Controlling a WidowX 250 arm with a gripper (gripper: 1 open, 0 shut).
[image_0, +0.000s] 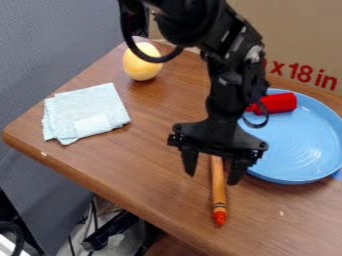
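The black gripper (213, 166) is open, its two fingers on either side of the upper part of an orange crayon (219, 204) that lies lengthwise on the wooden table (127, 170). A blue plate (301, 145) sits at the right, partly behind the arm, with a red object (279, 102) on its far part.
A pale yellow round object (142, 62) is at the back left. A folded light blue cloth (83, 113) lies near the left edge. A cardboard box stands behind. The middle-left of the table is clear.
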